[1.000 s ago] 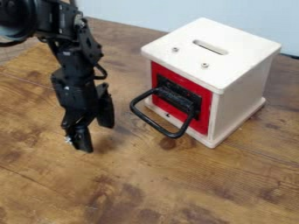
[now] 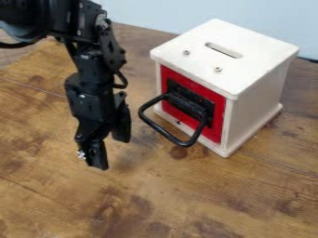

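A black robot arm comes in from the upper left, its gripper (image 2: 104, 149) low over the wooden table, left of a white box (image 2: 254, 93). The box has a red front panel (image 2: 217, 128) with a black mechanism and a black loop handle (image 2: 187, 140) reaching out toward the gripper, apart from it. Nothing is visible in the gripper; whether it is open or shut is hard to tell.
The wooden table (image 2: 159, 204) is clear in the foreground and at the left. A pale wall or backdrop stands behind the box at the top.
The gripper has shifted a little to the right and its angle has changed slightly. The box and handle have not visibly moved.
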